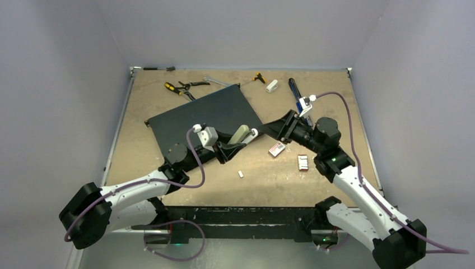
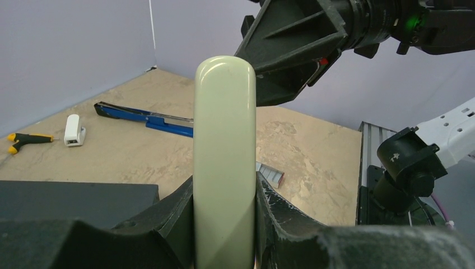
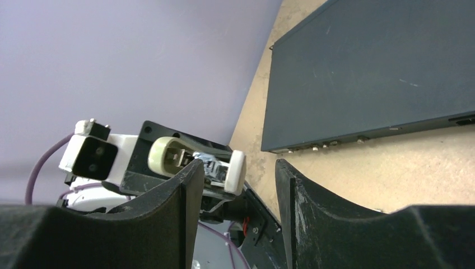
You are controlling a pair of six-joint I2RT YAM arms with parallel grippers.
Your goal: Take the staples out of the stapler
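The pale green stapler (image 1: 241,132) is held up in my left gripper (image 1: 235,147), which is shut on it above the front edge of the dark panel. In the left wrist view it stands upright between the fingers. In the right wrist view its body (image 3: 162,152) is opened, showing the metal inside and a white end piece (image 3: 235,171). My right gripper (image 1: 266,129) is just to its right, its fingers parted with nothing between them in the right wrist view.
Two staple boxes (image 1: 276,149) (image 1: 303,162) and a small white piece (image 1: 241,174) lie on the front of the table. Pliers (image 1: 179,91), a blue long stapler (image 1: 297,92) and a white object (image 1: 272,86) lie at the back.
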